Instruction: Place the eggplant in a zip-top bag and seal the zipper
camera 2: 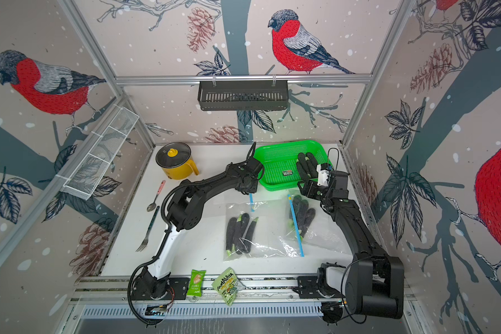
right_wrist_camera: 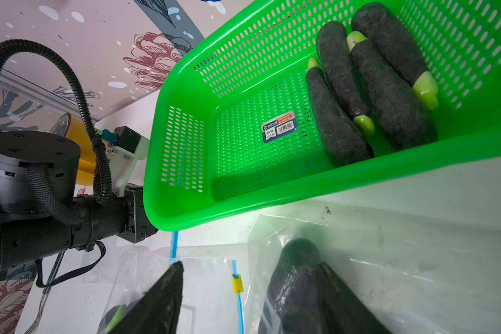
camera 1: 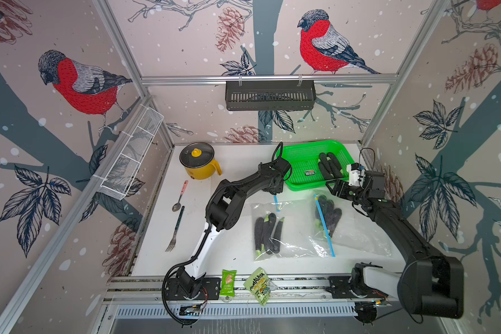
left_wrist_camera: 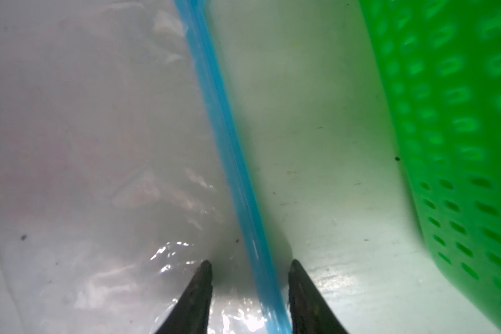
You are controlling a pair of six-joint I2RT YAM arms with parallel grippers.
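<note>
My left gripper is part open, a fingertip either side of a blue zipper strip (left_wrist_camera: 233, 167) on clear plastic beside the green basket, seen close in the left wrist view. My right gripper stands open beside the basket's near side, above a bag (right_wrist_camera: 384, 250) with eggplants (right_wrist_camera: 292, 267) inside. Another clear bag (camera 1: 295, 245) holds several eggplants (camera 1: 267, 231) on the middle of the table, and a blue zipper (camera 1: 324, 228) lies across the right-hand bags.
The green basket (right_wrist_camera: 261, 189) holds several eggplants (right_wrist_camera: 389, 94). A yellow pot (camera 1: 197, 172), a spoon (camera 1: 176, 206) and a fork (camera 1: 172, 242) stand or lie on the left. Two snack packets (camera 1: 228, 284) are at the front edge.
</note>
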